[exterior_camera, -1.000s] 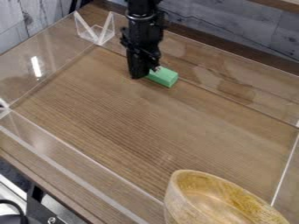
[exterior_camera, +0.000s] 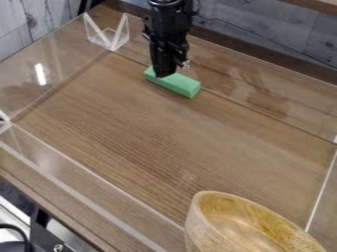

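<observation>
A black gripper hangs over the back of the wooden table, just above and left of a small green block, which lies on the tabletop. The gripper's fingers are small and dark in this view, and I cannot tell whether they are open or shut.
A large pale yellow bowl sits at the front right. White wire or plastic shapes stand at the back left and left edge. Grey boards line the back. The middle of the table is clear.
The gripper has risen and moved slightly right, uncovering more of the green block, which has stayed where it was.
</observation>
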